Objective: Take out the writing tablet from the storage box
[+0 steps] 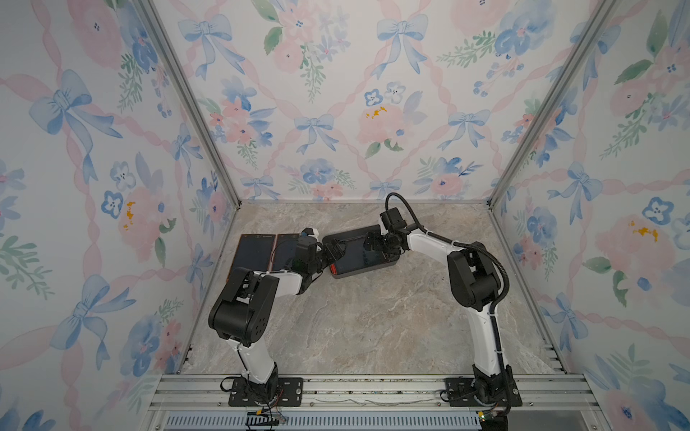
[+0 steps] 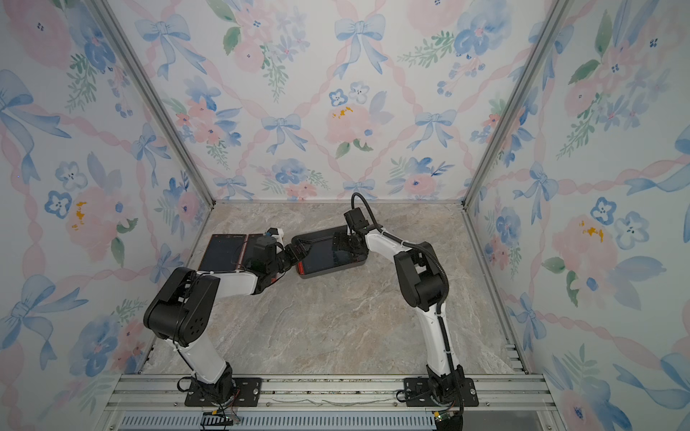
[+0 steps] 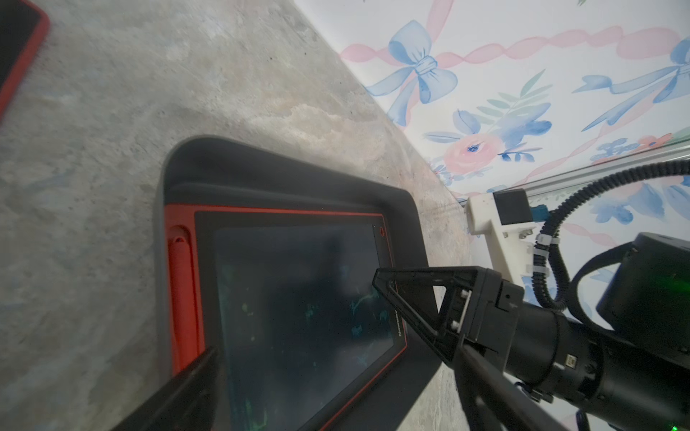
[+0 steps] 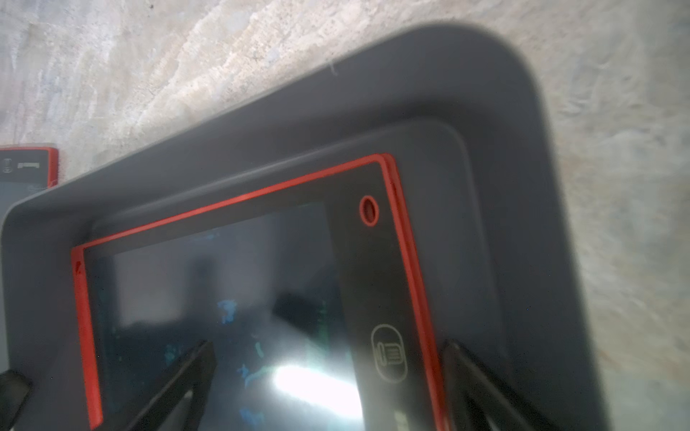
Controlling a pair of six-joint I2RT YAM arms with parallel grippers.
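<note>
A dark grey storage box [image 1: 363, 271] stands on the table with a red-edged black writing tablet [image 1: 354, 255] lying flat inside. The tablet [image 4: 373, 280] shows blue and green scribbles on its screen. Over the box's left end is my left gripper [image 1: 333, 250], its blurred fingers [image 3: 183, 398] spread wide in the left wrist view. My right gripper [image 1: 372, 242] is above the box's right part, also open. In the right wrist view one of its fingers [image 4: 478, 391] is just past the tablet's right red edge, between that edge and the box wall; contact cannot be judged.
Two more tablets lie left of the box, the outer one [image 1: 253, 253] in plain view and the nearer one [image 1: 285, 248] partly behind my left arm. A patterned wall rises behind. Bare table [image 1: 373, 323] spreads in front and to the right.
</note>
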